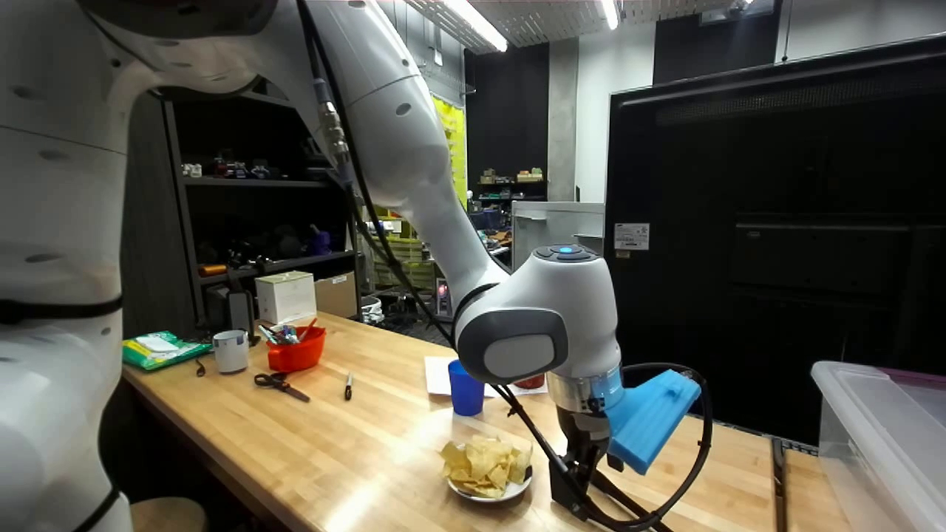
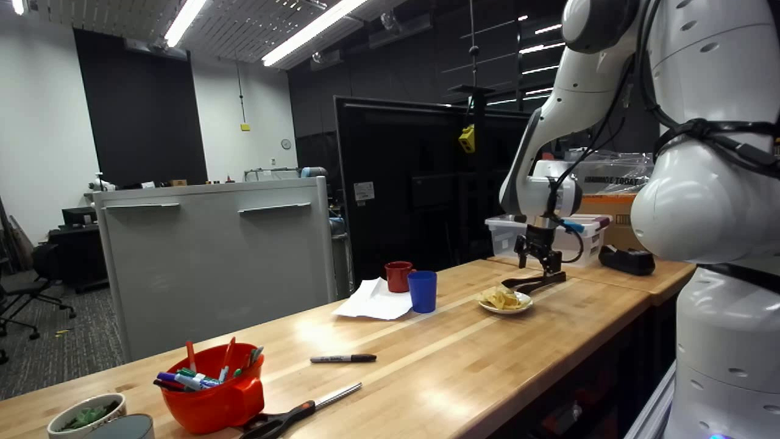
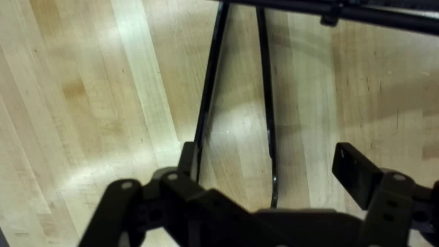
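Observation:
A pair of black tongs [image 2: 545, 279] lies on the wooden table beside a white plate of chips [image 2: 503, 299]. In the wrist view, the two thin arms of the tongs [image 3: 268, 94] form a narrow V. My gripper is open over them, its black fingers [image 3: 356, 175] wide apart. One tong arm runs close by the left finger and is partly covered by it; the other shows in the gap. Contact cannot be judged. From exterior view 1, the chips [image 1: 485, 465] are just left of the hand, and cables partly cover the fingers.
Away from the hand stand a blue cup [image 2: 422, 291], a red mug [image 2: 398, 277] by white paper [image 2: 374, 300], a marker [image 2: 343, 358], scissors [image 2: 300, 412] and a red pen holder [image 2: 219, 395]. A clear bin [image 1: 873, 434] is at the right. The table's middle is largely clear.

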